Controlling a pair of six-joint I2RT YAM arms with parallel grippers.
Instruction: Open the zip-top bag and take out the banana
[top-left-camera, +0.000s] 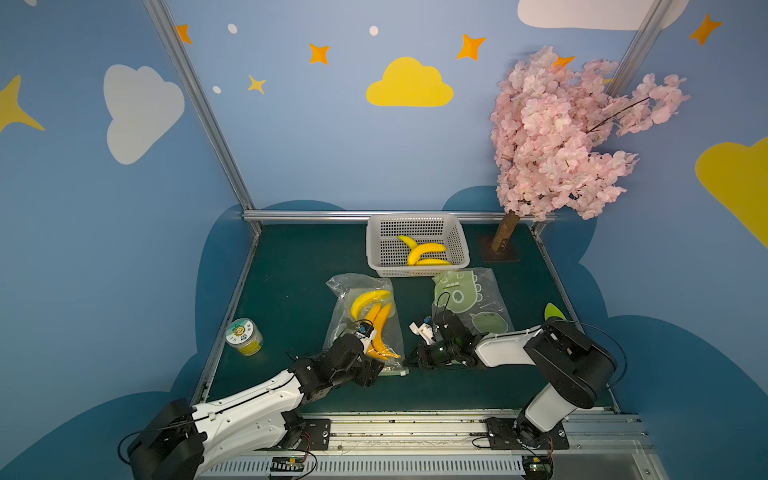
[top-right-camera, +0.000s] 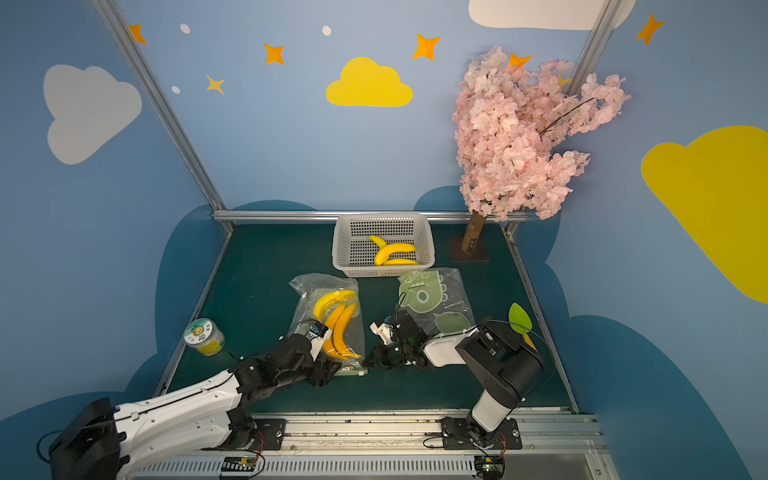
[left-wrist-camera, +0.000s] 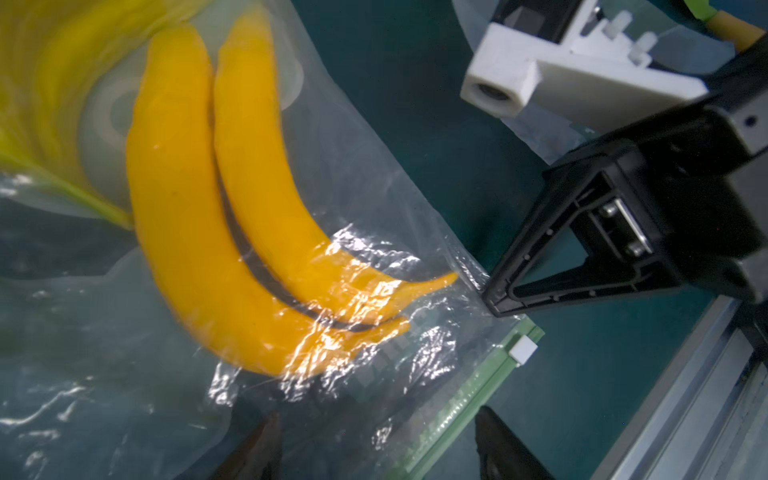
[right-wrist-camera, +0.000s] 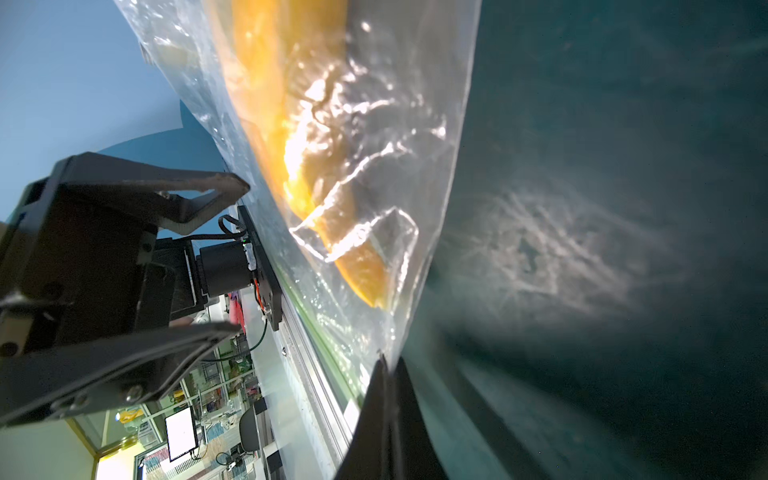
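A clear zip top bag (top-left-camera: 388, 336) lies flat on the table with yellow bananas (left-wrist-camera: 180, 216) inside. Its green zip strip (left-wrist-camera: 460, 408) runs along the near end, and the white slider (left-wrist-camera: 523, 349) sits at the strip's right end. My left gripper is open above the zip end, with its fingers on either side of the strip and nothing gripped. At the bag's right edge, by the slider corner, my right gripper is shut, and the clear film runs into its fingertips. How much film they pinch is hidden.
A grey basket (top-left-camera: 372, 248) at the back holds several bananas. Right of the bag, partly beneath the right arm, lies another clear bag (top-left-camera: 496, 296) with green print. A lidded jar (top-left-camera: 244, 336) stands at left; a green spatula (top-right-camera: 520, 316) lies at right.
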